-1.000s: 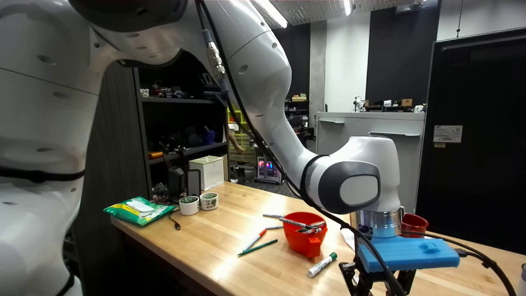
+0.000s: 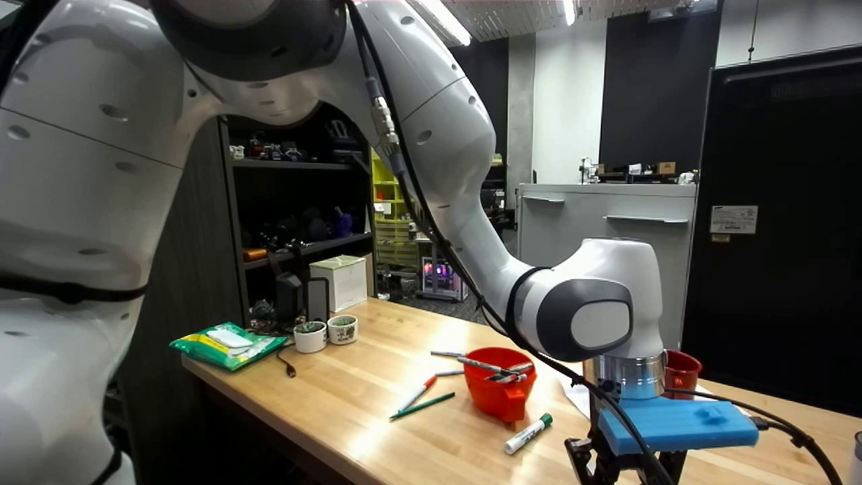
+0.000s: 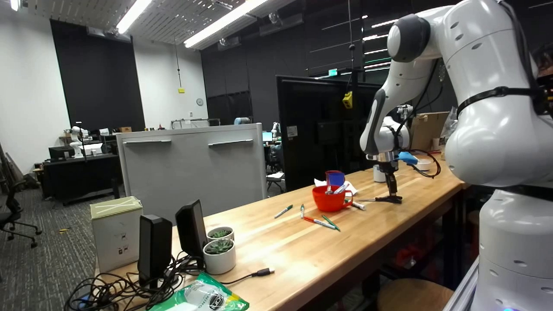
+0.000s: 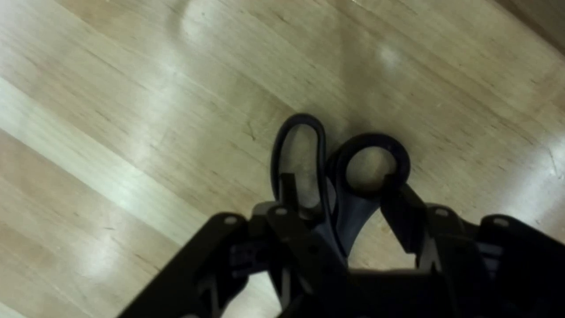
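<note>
A pair of scissors with black handles (image 4: 360, 214) lies on the wooden table in the wrist view. My gripper is shut on the handles: the left fingertip reaches into the long loop, and the right one presses by the outer side of the round loop. The lower part of the scissors is hidden beneath the gripper. In exterior view 2, the gripper (image 3: 389, 198) is down at the tabletop, with a thin blade (image 3: 366, 200) pointing out to its left. Exterior view 1 cuts off the fingertips.
A red mug (image 3: 327, 200) holding markers stands near the gripper, with several loose pens and a green-capped marker (image 2: 528, 434) around it. Behind are another red cup (image 2: 683, 370) and a blue cup (image 3: 336, 179). Potted plants (image 3: 219, 256) and speakers occupy the table's far end.
In exterior view 1, the arm's wrist and blue-topped gripper have shifted slightly right and lower. The mug, pens and marker are where they were.
</note>
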